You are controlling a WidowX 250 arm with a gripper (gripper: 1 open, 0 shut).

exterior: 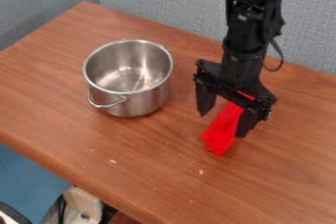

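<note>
My gripper point(223, 108) is low over a red object point(221, 134), apparently cloth, lying on the wooden table. Its two black fingers stand apart, one on either side above the red object's upper end, which is partly hidden under the gripper. Whether anything is touched cannot be made out. A steel pot point(128, 71) with a wire handle stands to the left, clear of the gripper.
The bare wooden table point(144, 169) is free in front and at right. Grey panels border the back and left. Some cables and parts lie off the table at bottom left.
</note>
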